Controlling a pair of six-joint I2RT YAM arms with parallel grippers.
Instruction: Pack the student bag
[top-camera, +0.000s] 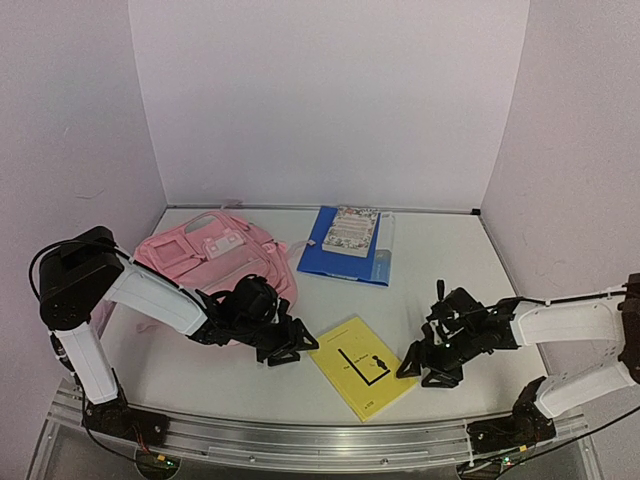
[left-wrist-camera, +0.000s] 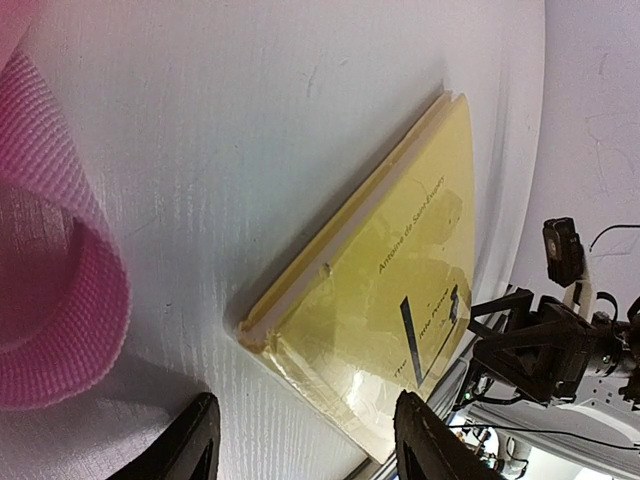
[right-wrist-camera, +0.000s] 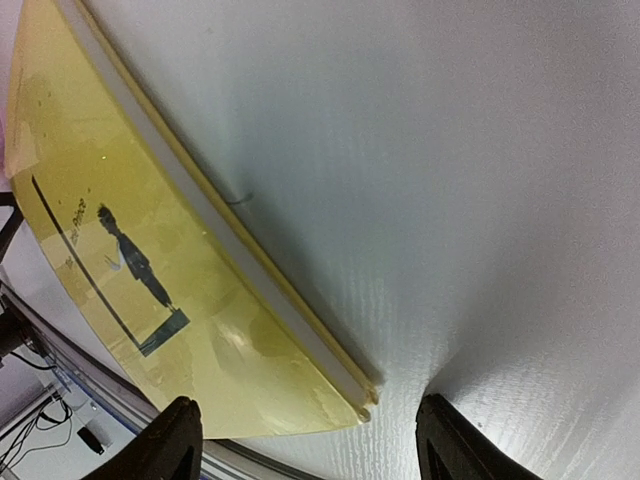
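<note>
A yellow book (top-camera: 362, 372) lies flat and slanted near the front of the table. At its left corner is my left gripper (top-camera: 292, 345), open; in the left wrist view the fingers stand well apart with that corner of the book (left-wrist-camera: 370, 310) ahead of them. My right gripper (top-camera: 421, 369) is at the opposite corner, fingers also spread; in the right wrist view the book's near corner (right-wrist-camera: 250, 390) reaches into the space before the fingertips. Neither gripper is closed on it. The pink bag (top-camera: 205, 250) lies at the left, partly behind my left arm.
A blue folder (top-camera: 325, 262) with a patterned book (top-camera: 351, 232) on top lies at the back centre, beside a clear sleeve (top-camera: 383, 262). A pink strap (left-wrist-camera: 95, 290) loops close to my left gripper. The right rear of the table is bare.
</note>
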